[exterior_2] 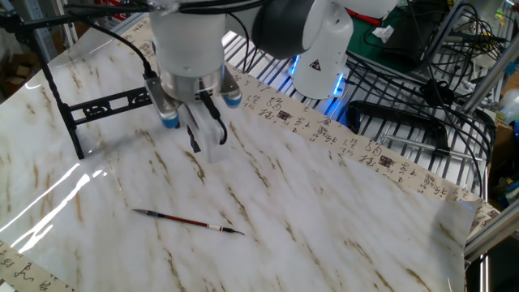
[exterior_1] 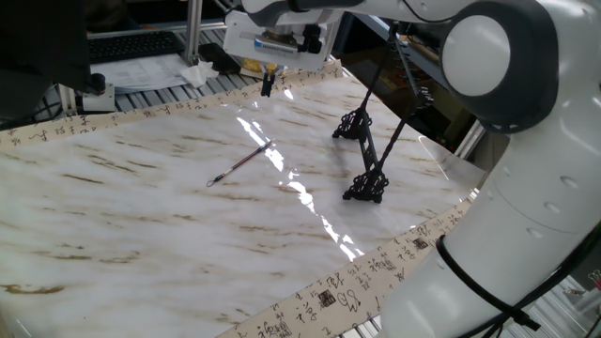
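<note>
A thin brush (exterior_1: 242, 163) with a reddish-brown handle lies flat on the marbled table; in exterior view 2 the same brush (exterior_2: 188, 221) rests alone near the middle front, a small loop at one end. My gripper (exterior_1: 268, 86) hangs over the table's far side in exterior view 1, apart from the brush. Exterior view 2 has the gripper (exterior_2: 206, 148) pointing down, above and behind the brush. Its dark fingers are small and partly covered, so how far they stand apart is unclear. Nothing held by them can be made out.
A black ornate rack (exterior_1: 368, 155) stands upright on the table; its crossbar (exterior_2: 109, 106) is left of the gripper in exterior view 2. A keyboard (exterior_1: 131, 45) lies beyond the far edge. The marbled surface around the brush is clear.
</note>
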